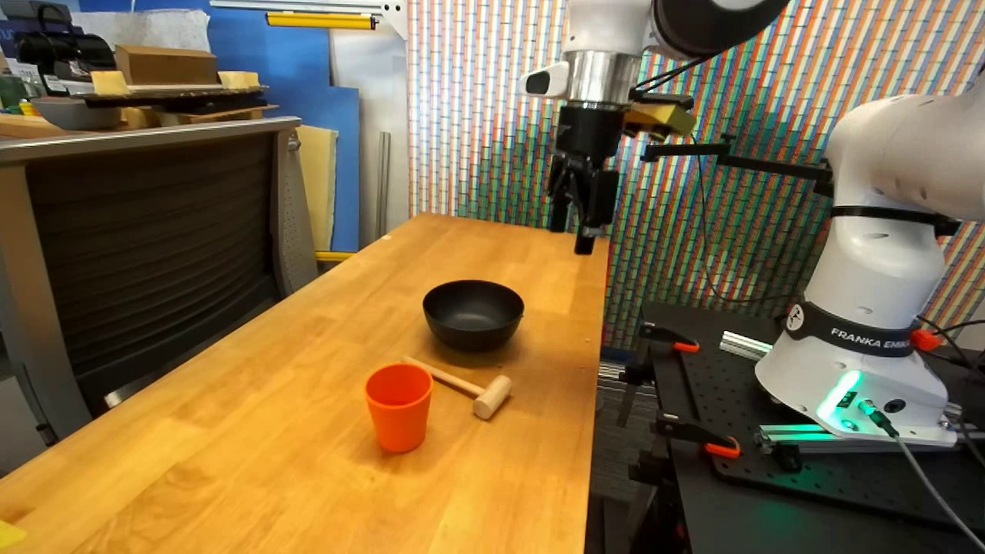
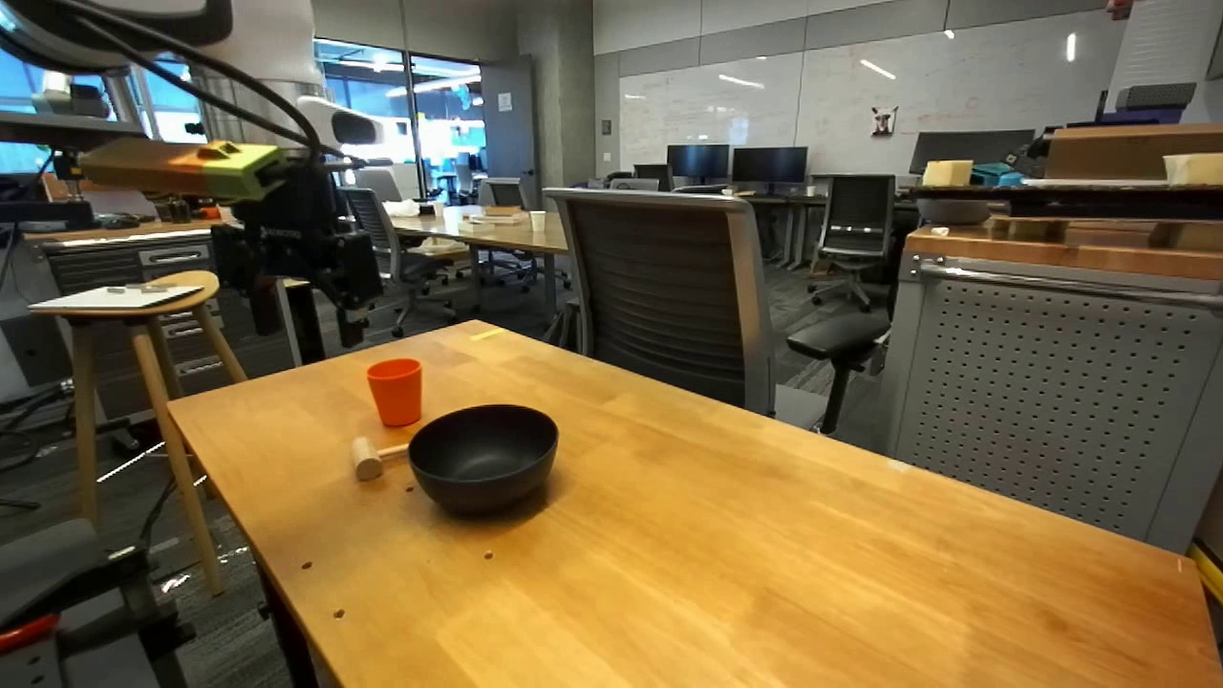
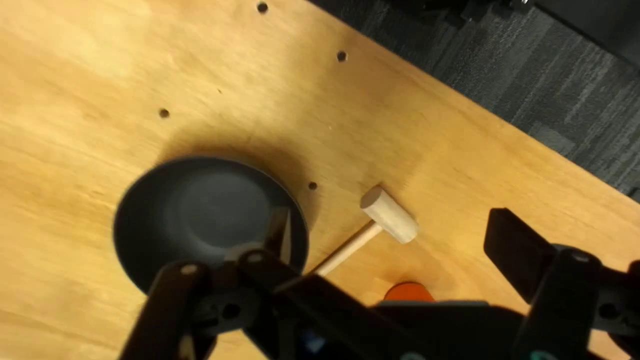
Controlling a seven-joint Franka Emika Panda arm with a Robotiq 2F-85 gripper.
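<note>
My gripper (image 1: 572,230) hangs in the air above the wooden table, pointing down. It is open: in the wrist view its fingers (image 3: 514,255) stand wide apart, with nothing held between them. Below the gap lies a small wooden mallet (image 3: 391,215), flat on the table, its handle partly hidden by the gripper. A black bowl (image 1: 473,315) sits upright behind the mallet in exterior view 1; one finger overlaps its rim in the wrist view. The orange cup (image 1: 399,407) stands upright beside the mallet handle, mostly hidden from the wrist camera.
The table (image 2: 791,550) is bare around the three objects. A dark office chair (image 1: 157,249) lines one long side. Across a gap from the opposite edge, the robot's base (image 1: 854,369) is mounted on a black stand with clamps (image 1: 697,432).
</note>
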